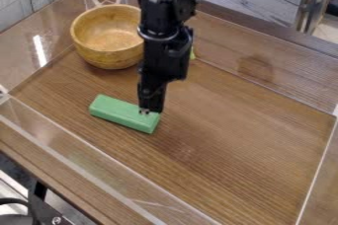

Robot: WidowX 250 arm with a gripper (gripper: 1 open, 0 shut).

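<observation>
The black gripper (150,95) is raised over the table, just above and behind the right part of a green block (125,112), with its fingers apart and pointing down. The block lies flat on the wooden table, angled toward the front right. Whether anything is between the fingertips is hard to make out, but the block rests below them.
An orange-brown bowl (106,34) sits at the back left. Behind the arm, a small green object (192,52) is mostly hidden. The right half of the table (251,130) is clear, with pale rims along the sides.
</observation>
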